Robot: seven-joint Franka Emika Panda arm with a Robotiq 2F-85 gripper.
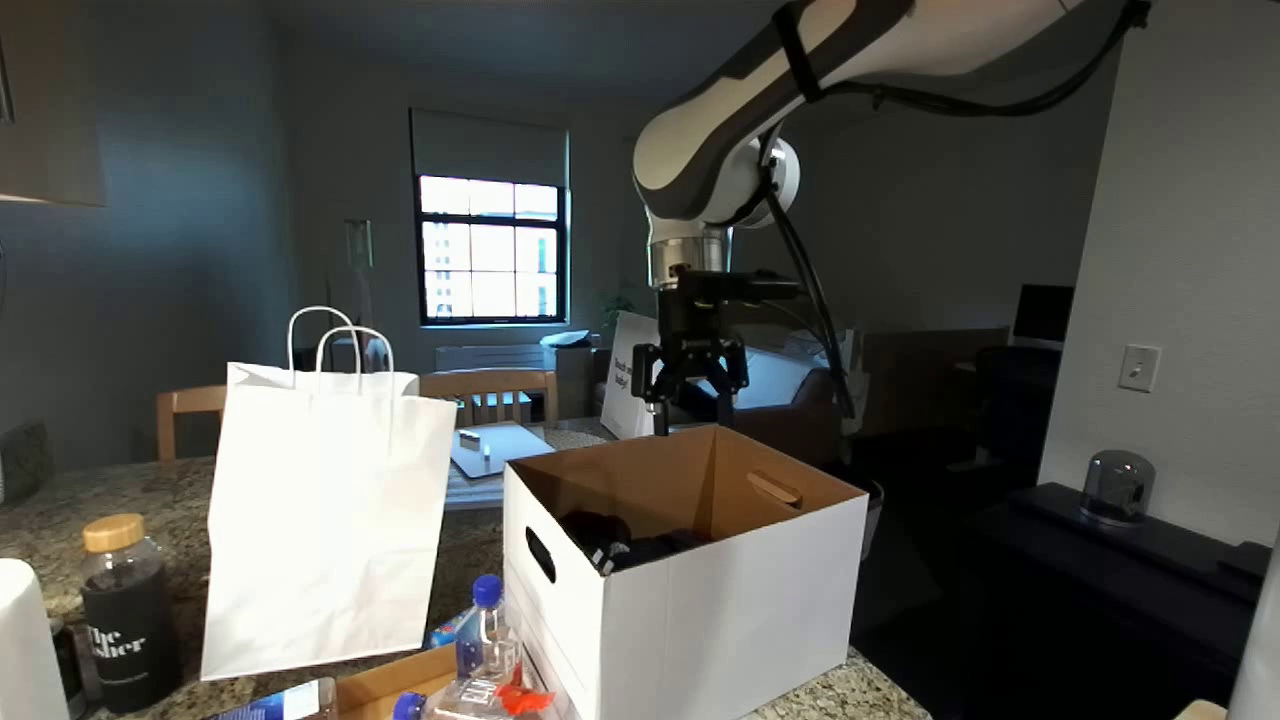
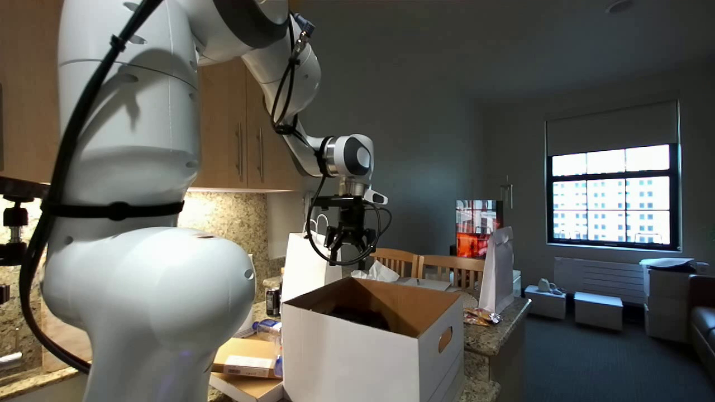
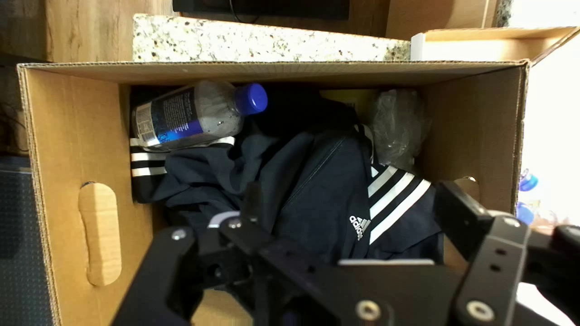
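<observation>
My gripper (image 1: 693,412) points down over the open cardboard box (image 1: 720,624), its fingers spread apart with nothing between them. The box is white outside and brown inside. Looking down in the wrist view, I see a dark garment (image 3: 304,179) with white stripes and an adidas logo spread across the box floor. A clear bottle (image 3: 217,111) with a blue cap lies on it along the upper left. Crumpled clear plastic (image 3: 399,127) sits in the upper right corner. The gripper's own body hides the near part of the box.
Left of the box stand a white paper bag (image 1: 324,528) and a dark bottle with a wooden lid (image 1: 126,624). Blue-capped plastic bottles (image 1: 486,630) lie close by its left side. The box's upright walls surround its contents; above the rim, the air is clear.
</observation>
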